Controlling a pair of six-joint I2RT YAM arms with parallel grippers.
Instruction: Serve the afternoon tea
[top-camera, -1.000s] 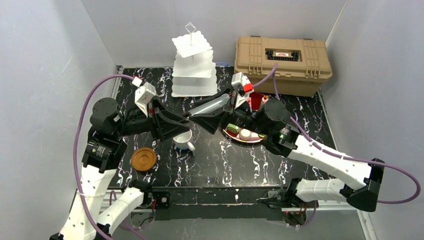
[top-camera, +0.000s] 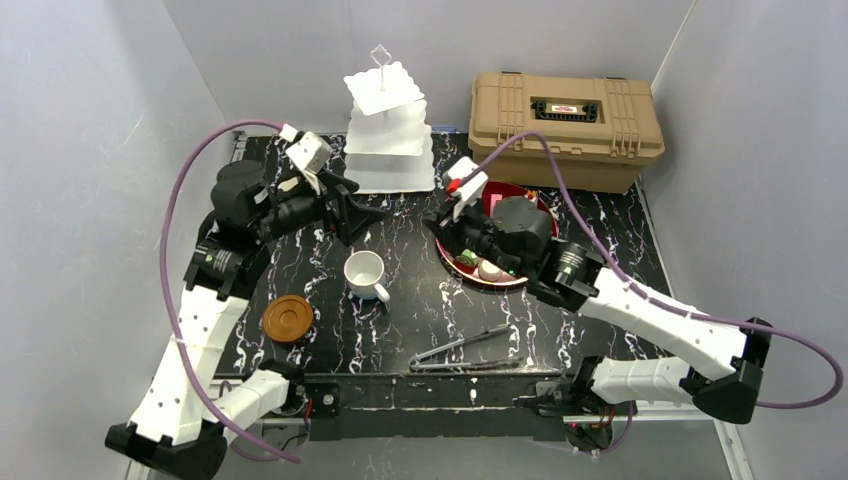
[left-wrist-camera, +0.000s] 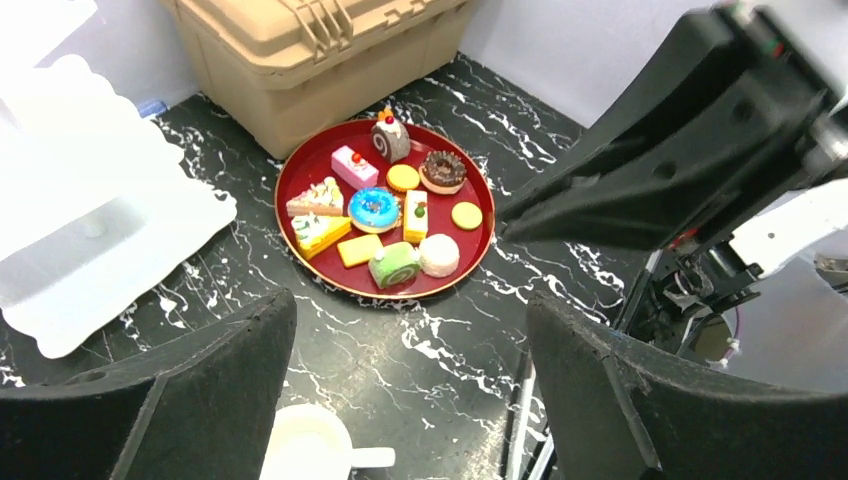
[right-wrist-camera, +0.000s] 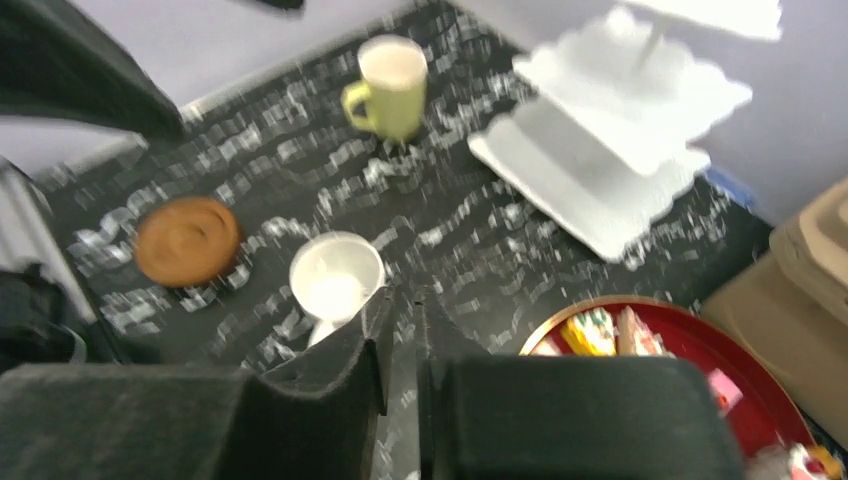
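A white cup with a handle stands on the dark marbled table. Above and behind it, my left gripper is open, its fingers wide apart and empty. My right gripper has only a narrow gap between its fingertips, with nothing visible there; in the top view it is above the left rim of the red plate. On that plate lie several toy treats, among them a blue ring donut and a green roll. A white tiered stand occupies the back.
Metal tongs lie near the front edge. A brown round coaster is at the left, and a yellow-green mug stands behind it. A tan case fills the back right. Both grippers hang close together.
The grippers have drawn apart, the right moving rightward. A pale grey shape seen between its fingers is no longer there, and those fingers have come together. The left gripper has moved toward the back.
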